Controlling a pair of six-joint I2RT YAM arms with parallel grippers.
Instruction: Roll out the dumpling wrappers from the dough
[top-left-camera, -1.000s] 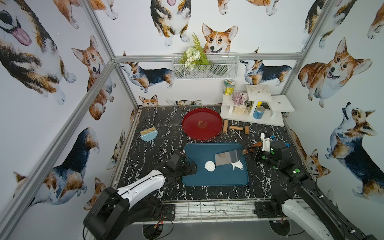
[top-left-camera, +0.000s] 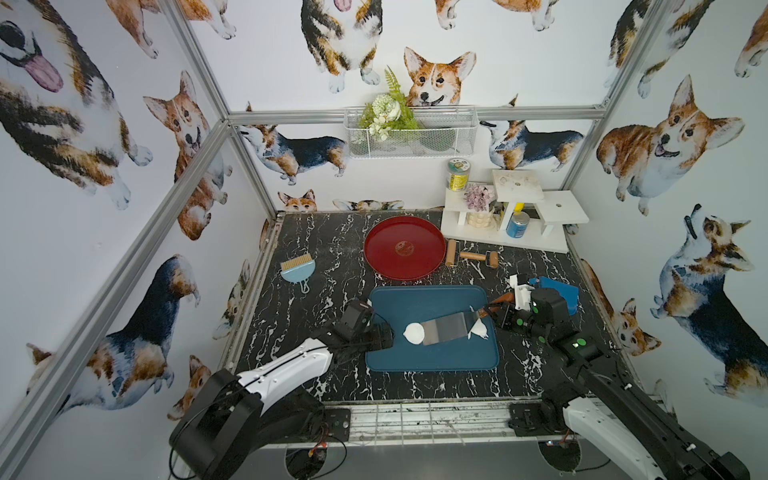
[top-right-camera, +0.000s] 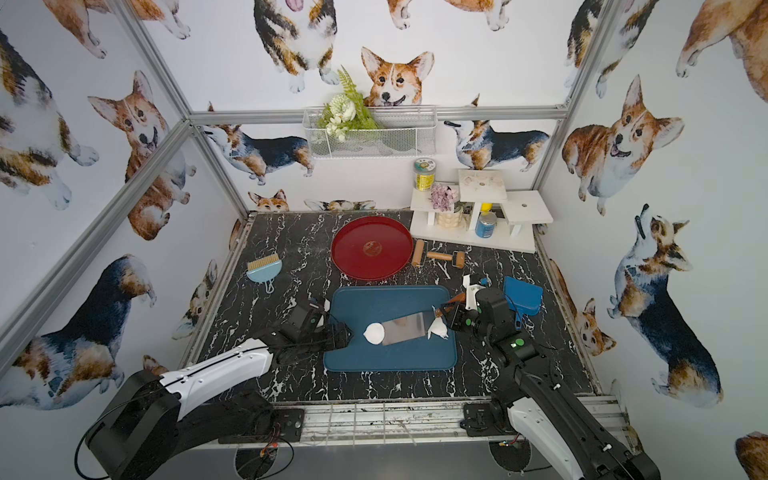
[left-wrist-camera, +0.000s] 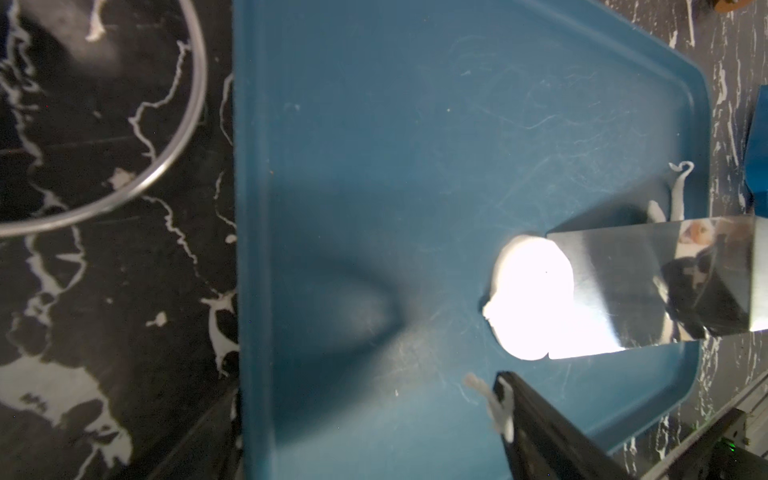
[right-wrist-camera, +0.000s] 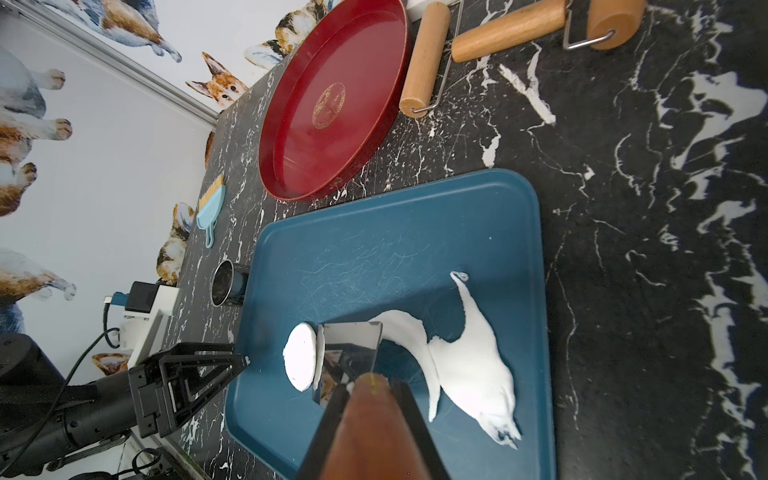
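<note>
A round white piece of dough (top-left-camera: 413, 333) lies on the blue tray (top-left-camera: 384, 297). My right gripper is shut on the wooden handle (right-wrist-camera: 369, 436) of a wide steel blade (top-left-camera: 448, 329). In the left wrist view the end of this blade meets the right side of the round dough (left-wrist-camera: 530, 296); whether it goes underneath is hidden. An irregular dough scrap (right-wrist-camera: 476, 372) with thin tails rests toward the tray's right side. Over the tray's left edge, my left gripper is open and empty, apart from the dough.
Behind the tray lie a red round plate (top-left-camera: 405, 276) and a wooden roller (top-left-camera: 478, 257). A blue dustpan (top-left-camera: 565, 293) sits beside the right arm, a small brush (top-left-camera: 297, 269) at the left. The tray's far half is bare.
The blade has moved left and tilted, closing the gap to the round dough, which sits slightly farther left. The right arm has shifted left with it; my left arm is practically still.
</note>
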